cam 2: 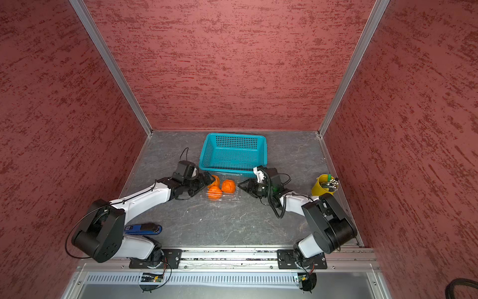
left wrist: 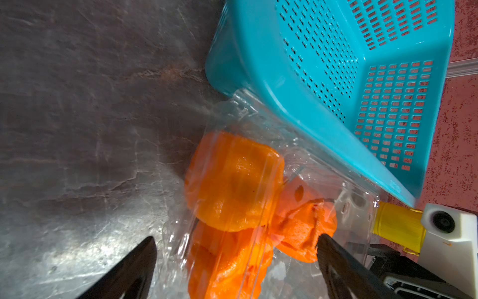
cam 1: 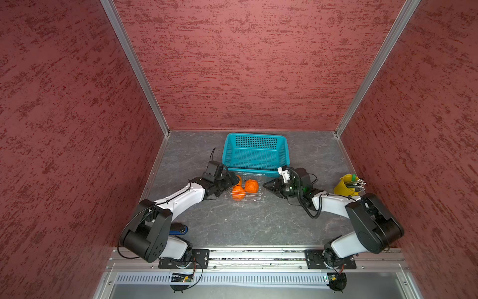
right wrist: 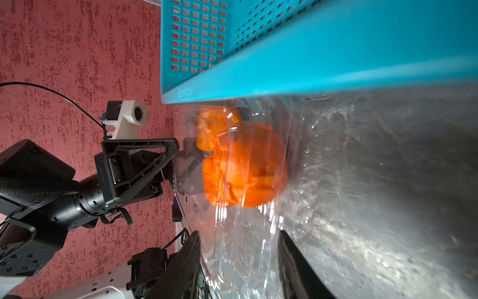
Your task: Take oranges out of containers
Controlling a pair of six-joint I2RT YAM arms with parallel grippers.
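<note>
A clear plastic container (cam 1: 256, 196) with three oranges (cam 1: 251, 186) sits on the table, touching or close against the front of the blue basket (cam 1: 255, 149). My left gripper is open at the container's left end, its fingertips either side of it in the left wrist view, with oranges (left wrist: 234, 179) under the clear plastic between them. My right gripper stands part open at the container's right end, fingers apart around the clear plastic, with the oranges (right wrist: 251, 159) beyond its fingertips.
A yellow cup (cam 1: 344, 188) with pens stands at the right, beside the right arm. A blue object (cam 2: 143, 229) lies at the front left under the left arm. Bare table (cam 1: 259, 224) lies in front of the container and to either side of the basket.
</note>
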